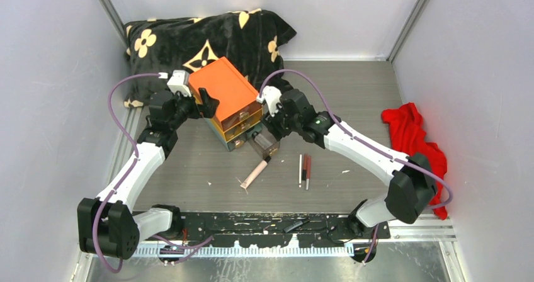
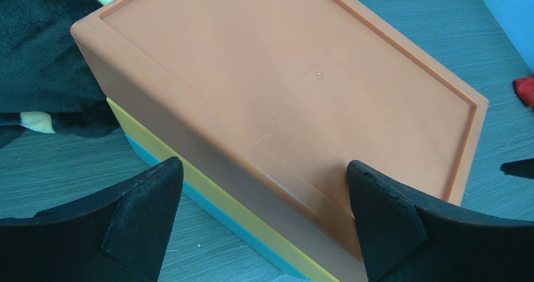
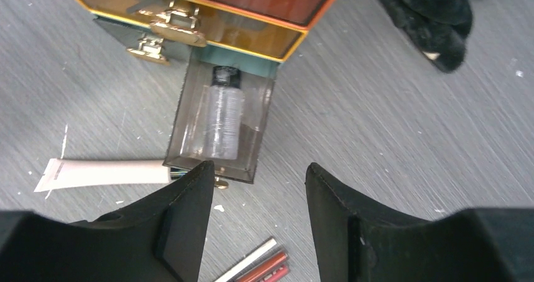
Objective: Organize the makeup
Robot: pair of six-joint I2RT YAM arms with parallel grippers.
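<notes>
The stacked drawer box (image 1: 223, 87) has an orange top. Its bottom drawer (image 3: 247, 143) is pulled out, holding a clear bottle with a black cap (image 3: 223, 118). A pink tube (image 3: 110, 172) lies beside that drawer; several pencils (image 3: 255, 260) lie apart. My left gripper straddles the box's top edge, fingers apart, the right one against the lid (image 2: 289, 106). My right gripper is open above the drawer's front, nothing between its fingers.
A black patterned blanket (image 1: 157, 49) lies behind the box. A red cloth (image 1: 412, 150) is at the right wall. The floor right of the box is mostly clear.
</notes>
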